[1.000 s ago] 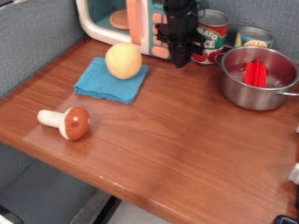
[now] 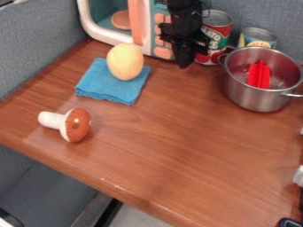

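Note:
My black gripper (image 2: 183, 49) hangs at the back of the table, in front of a white-and-pink toy microwave and beside a red can (image 2: 214, 32). Its fingers are dark and partly merge into shadow, so their state is unclear. A yellow oval object (image 2: 124, 59) rests on a folded blue cloth (image 2: 109, 86) to the gripper's left. A steel pot (image 2: 254, 94) holding red pieces (image 2: 260, 74) stands to its right. A toy mushroom (image 2: 74, 125) lies on its side at the left front.
A second can (image 2: 257, 37) stands behind the pot. A grey padded wall runs along the back and left. The middle and front of the wooden table (image 2: 178, 160) are otherwise clear. Small objects sit at the right edge.

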